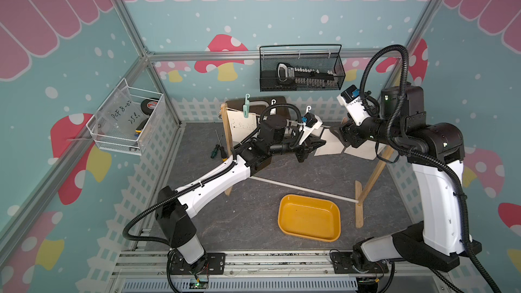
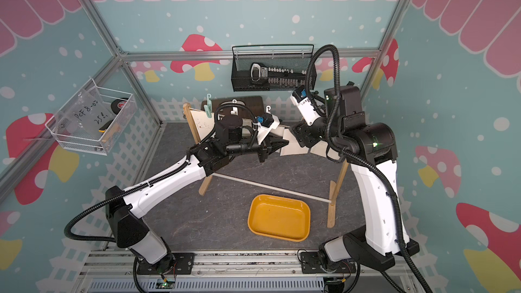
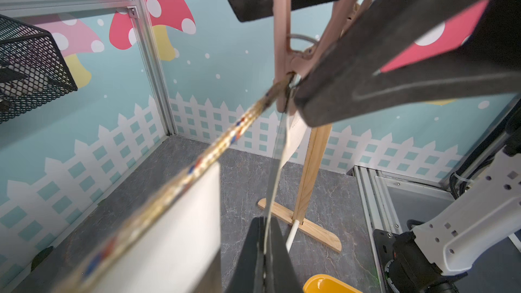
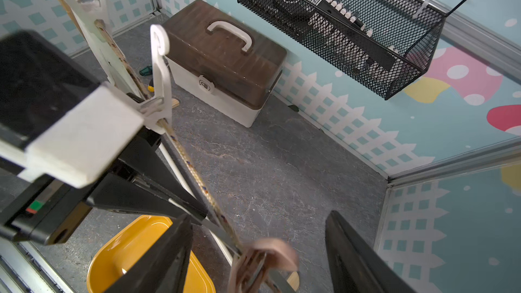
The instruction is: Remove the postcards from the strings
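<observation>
White postcards [image 1: 327, 143] hang from a multicoloured string [image 3: 190, 171] between wooden posts. A pink clip grips the string and the top of a postcard [image 3: 278, 176], which shows edge-on in the left wrist view. That card's edge runs between the closed fingers of my left gripper, below the clip. My right gripper stands open around the pink clip, one finger on either side. From the top views my right gripper hides the clip. A white clip [image 4: 160, 84] sits farther along the string, beside my left arm.
A yellow tray [image 1: 309, 233] lies on the floor in front, empty as far as shows. A brown-lidded toolbox [image 4: 225, 48] stands behind the strings. One wooden post [image 3: 312, 171] rises near my right arm. Bare floor [image 4: 325, 168] shows behind the string.
</observation>
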